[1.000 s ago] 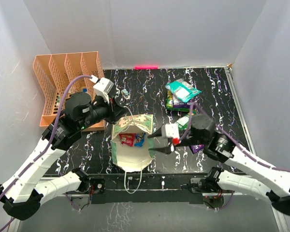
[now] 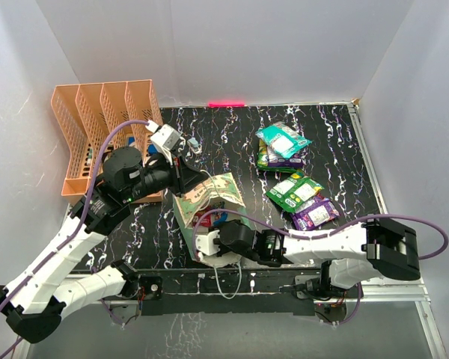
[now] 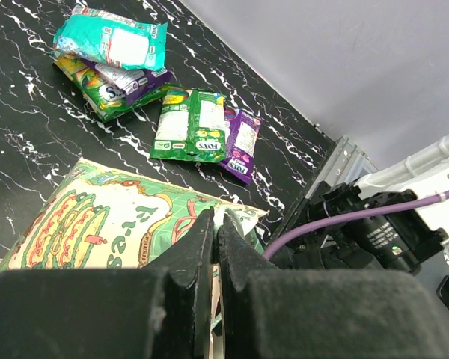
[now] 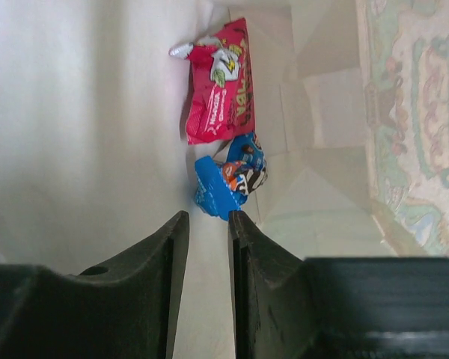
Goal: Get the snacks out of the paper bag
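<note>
The paper bag (image 2: 230, 187) lies with its mouth toward the front, its printed upper side raised. My left gripper is shut at the bag's upper edge, with the pale handle (image 3: 238, 215) running from its fingertips. Inside the bag are a red snack packet (image 4: 221, 90) and, below it, a blue snack packet (image 4: 215, 187). My right gripper reaches into the bag, its fingers a little apart. The blue packet's lower edge is at the right fingertip; whether it is gripped cannot be told.
On the table at the right lie a teal packet (image 2: 283, 140) on others, and a green packet (image 2: 294, 191) beside a purple packet (image 2: 314, 214). An orange divided rack (image 2: 67, 142) stands at the back left.
My right arm has swung from the bag's right side to its front and reached into the mouth. The bag has tilted and shifted slightly right. My left gripper has moved slightly right.
</note>
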